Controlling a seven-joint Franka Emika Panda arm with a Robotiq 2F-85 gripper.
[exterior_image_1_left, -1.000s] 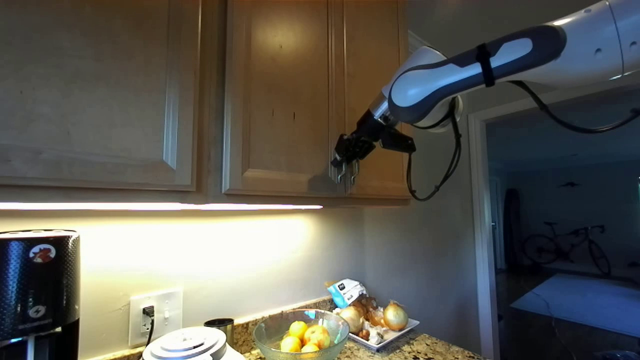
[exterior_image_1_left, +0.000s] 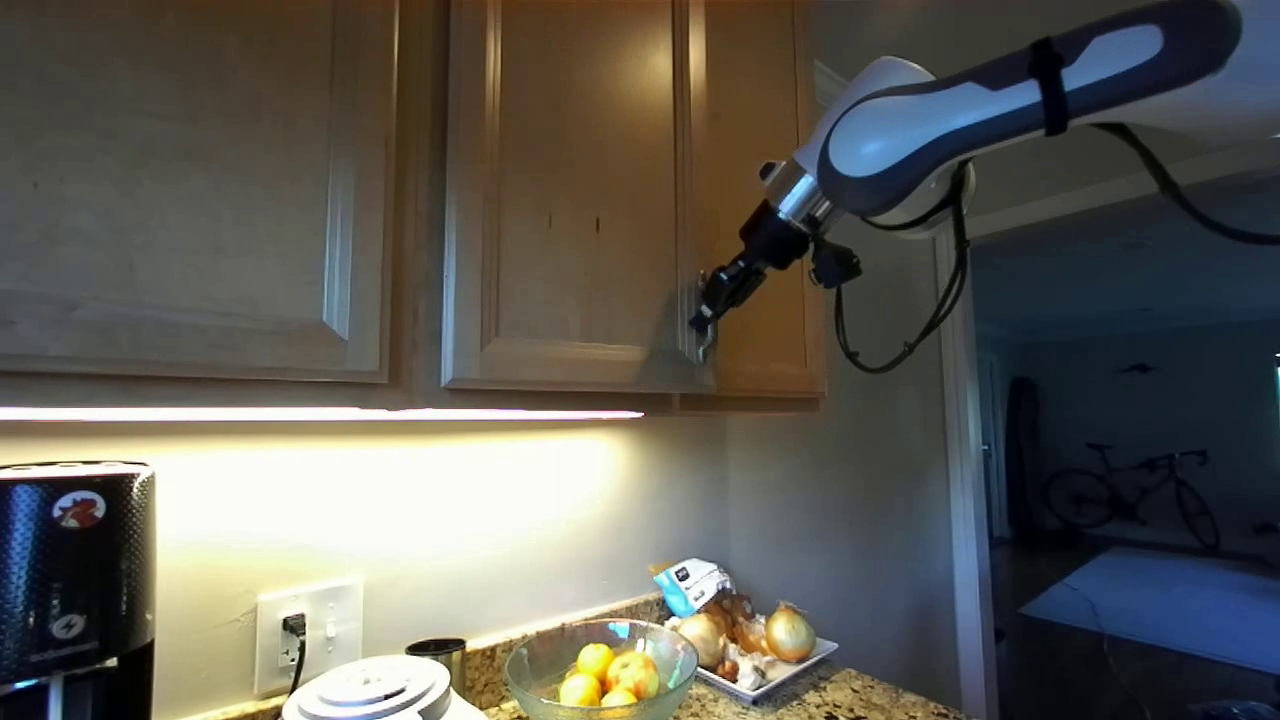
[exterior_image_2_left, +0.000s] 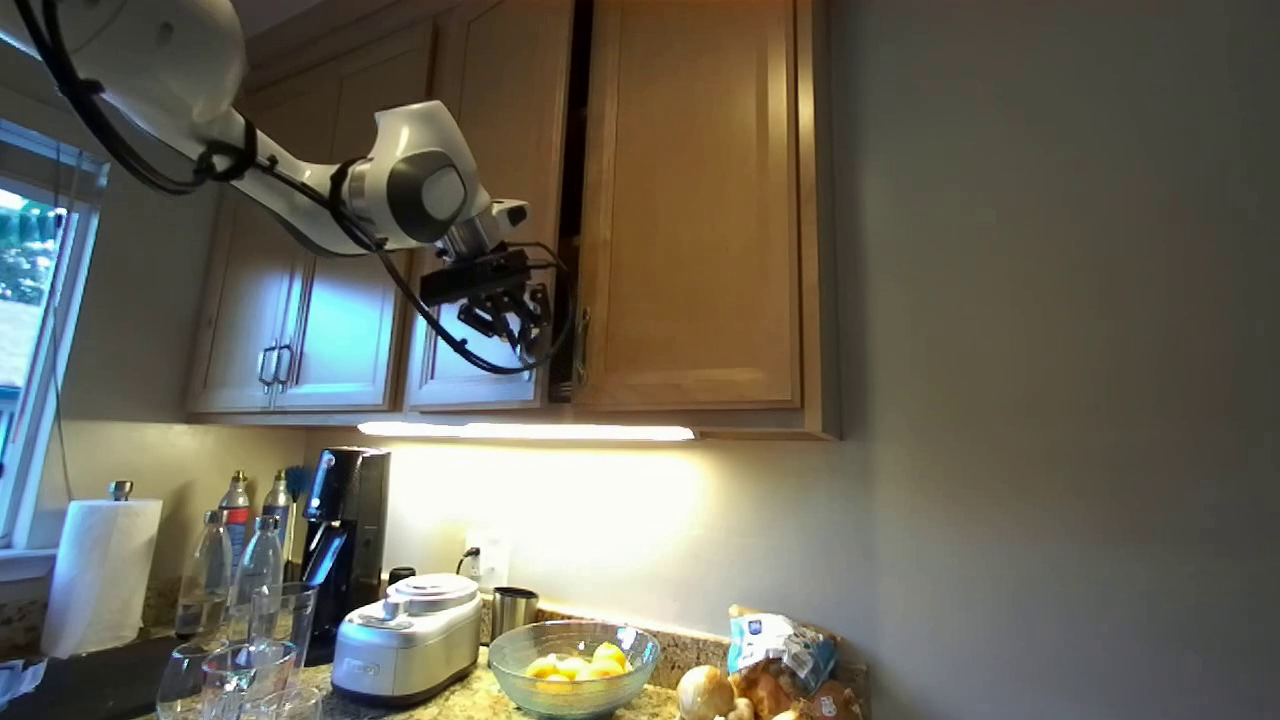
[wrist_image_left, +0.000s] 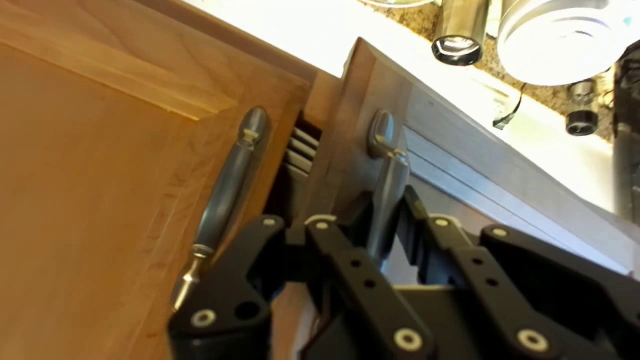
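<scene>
My gripper is shut on the metal handle (wrist_image_left: 387, 191) of the left cabinet door (exterior_image_1_left: 584, 180), its fingers on either side of the bar. That door stands slightly ajar, and a dark gap (exterior_image_2_left: 577, 156) shows between it and the right cabinet door (exterior_image_2_left: 690, 204). The right door is closed, with its own handle (wrist_image_left: 225, 192) free beside my fingers in the wrist view. Through the gap, pale stacked edges (wrist_image_left: 301, 149) show inside the cabinet; what they belong to is hard to tell.
Below on the counter are a glass bowl of fruit (exterior_image_2_left: 573, 664), a white and grey appliance (exterior_image_2_left: 408, 642), a black coffee machine (exterior_image_2_left: 347, 528), and onions (exterior_image_1_left: 788, 632) on a white tray. Several glasses and bottles crowd the left. Open air lies in front of the doors.
The left door has swung outward from closed to slightly ajar. My gripper has moved outward and to the right in exterior view 1, along with the door's handle.
</scene>
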